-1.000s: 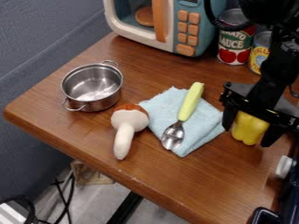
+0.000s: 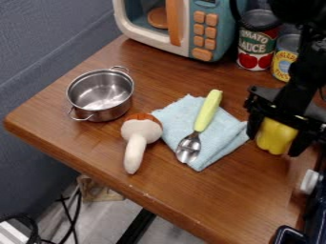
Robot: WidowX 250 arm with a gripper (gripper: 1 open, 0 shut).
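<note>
My black gripper (image 2: 277, 124) is at the right of the table, around a yellow object (image 2: 275, 137), perhaps a pepper, that stands on the wood; its fingers are dark and partly hidden, so how far they are closed is unclear. Left of it a spoon (image 2: 203, 121) with a pale yellow handle lies on a light blue cloth (image 2: 219, 146). A toy mushroom (image 2: 136, 144) with a brown cap lies beside the cloth, and a small steel pot (image 2: 99, 93) stands at the left.
A toy microwave (image 2: 178, 24) stands at the back. A tomato can (image 2: 256, 43) and a yellow can (image 2: 285, 59) are behind the gripper. A dark appliance lines the right front edge. The front-left wood (image 2: 152, 191) is mostly clear.
My gripper has shifted very slightly to the right with the yellow object; the other things have not moved.
</note>
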